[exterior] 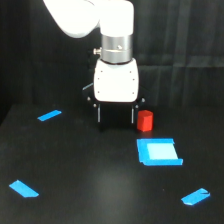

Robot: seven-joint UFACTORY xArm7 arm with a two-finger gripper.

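Observation:
A small red block stands on the black table, toward the back and right of centre. Just to its left, my gripper points down with its thin dark fingers spread apart and nothing visible between them. The right finger appears close beside the block; whether they touch is hard to tell against the dark background. In front of the block lies a pale square framed by blue tape, and it is empty.
Blue tape strips mark the table at the back left, front left and front right. A dark curtain hangs behind. The table's middle and front are otherwise clear.

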